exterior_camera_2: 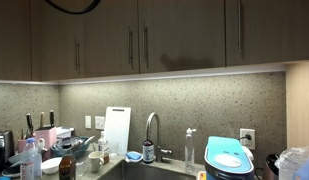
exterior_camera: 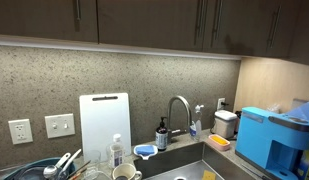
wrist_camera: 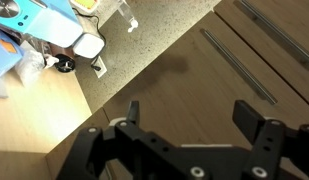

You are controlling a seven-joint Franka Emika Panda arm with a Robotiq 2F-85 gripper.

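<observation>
In the wrist view my gripper is open, its two black fingers wide apart with nothing between them. Behind it are brown cabinet doors with long metal handles (wrist_camera: 239,68). Neither exterior view clearly shows the gripper. Upper cabinets (exterior_camera: 154,22) run above the counter, all their doors closed. A curved faucet (exterior_camera: 173,108) rises behind the sink (exterior_camera: 184,158), with a dark soap bottle (exterior_camera: 161,134) beside it. A yellow sponge (exterior_camera: 209,175) shows inside the sink.
A blue coffee machine (exterior_camera: 266,140) occupies the right end of the counter. A white cutting board (exterior_camera: 105,120) leans on the backsplash. Cups, a clear bottle (exterior_camera: 117,150) and a dish rack (exterior_camera: 39,168) crowd the left. Open air lies before the cabinets.
</observation>
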